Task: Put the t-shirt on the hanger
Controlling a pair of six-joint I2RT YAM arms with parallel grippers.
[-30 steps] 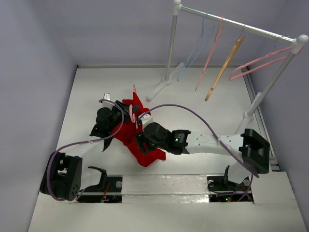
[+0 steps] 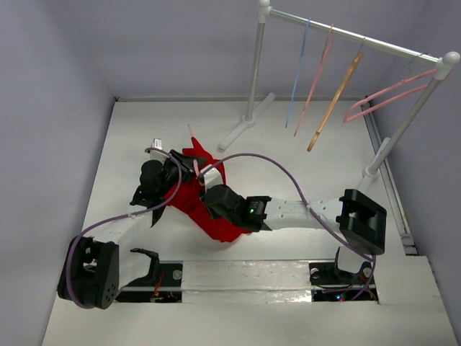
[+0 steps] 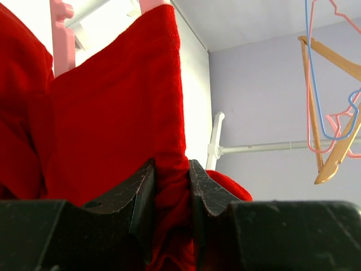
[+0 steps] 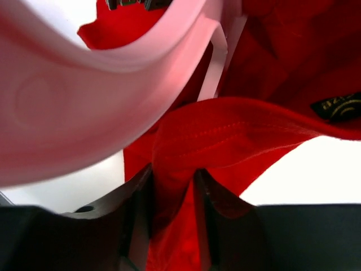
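The red t-shirt (image 2: pixel 217 225) lies bunched between both arms in the top view. A pink hanger crosses close in front of the right wrist camera, with part of it within the shirt; in the left wrist view, pink hanger pieces (image 3: pixel 63 45) show beside the cloth. My left gripper is part open around a bunched fold of the shirt. At my right gripper, a fold near the shirt's labelled neckline passes between the fingers; whether they grip it firmly is unclear. Much of the hanger is hidden by cloth and arms.
A white rack (image 2: pixel 353 34) stands at the back right, holding a blue hanger (image 2: pixel 297 76), a wooden hanger (image 2: pixel 336 101) and pink ones, including one at the right (image 2: pixel 389 94). The table (image 2: pixel 144 119) is clear at the back left.
The right arm has shifted slightly left along with its gripper. The shirt and pink hanger tip moved a little left. On the rack, the blue hanger has turned edge-on.
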